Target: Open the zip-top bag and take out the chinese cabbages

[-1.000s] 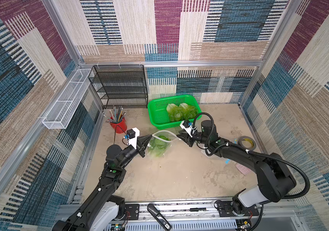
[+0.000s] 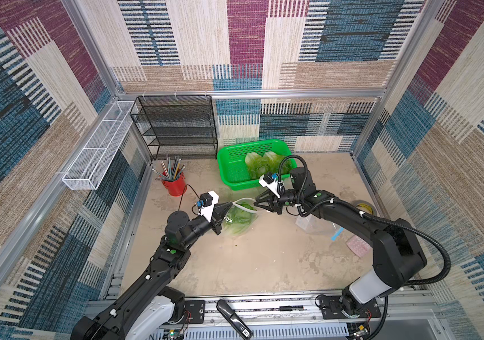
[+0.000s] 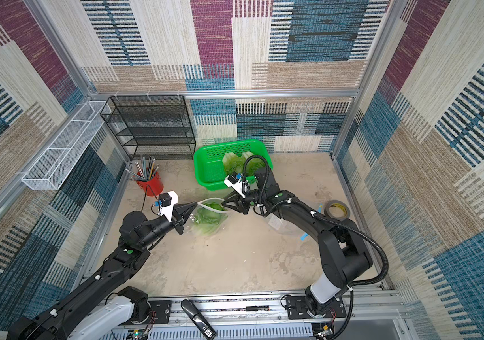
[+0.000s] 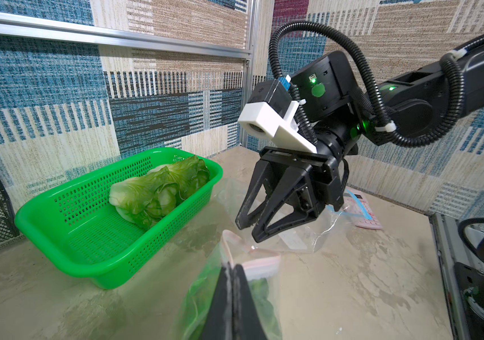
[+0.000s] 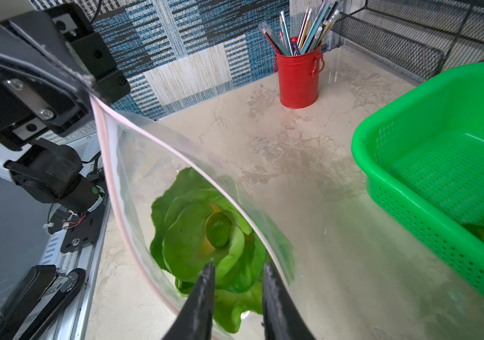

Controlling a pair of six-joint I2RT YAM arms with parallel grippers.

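The clear zip top bag's pale rim (image 5: 112, 170) gapes in a wide loop, one corner of it pinched by my shut left gripper (image 2: 231, 203). Inside the bag lies a green chinese cabbage (image 5: 196, 238), leaves facing the opening in the right wrist view. My right gripper is partly open with its fingers apart, at the mouth's other side; nothing shows clamped between them. Two-finger spread is also plain on that right gripper in the left wrist view, just above the bag's rim. More cabbages (image 4: 162, 192) rest in the green basket (image 4: 43, 238).
Behind the bag, close to both grippers, stands the basket. A red cup of pens (image 2: 174, 184) is at the back left before a black mesh rack (image 2: 176, 127). Another clear bag (image 2: 309, 223) and a tape roll (image 3: 337, 210) lie right. The front table is clear.
My left gripper has shifted slightly right with the rim. The right gripper is now further left, nearer the left one. The bag's mouth looks narrower from above.
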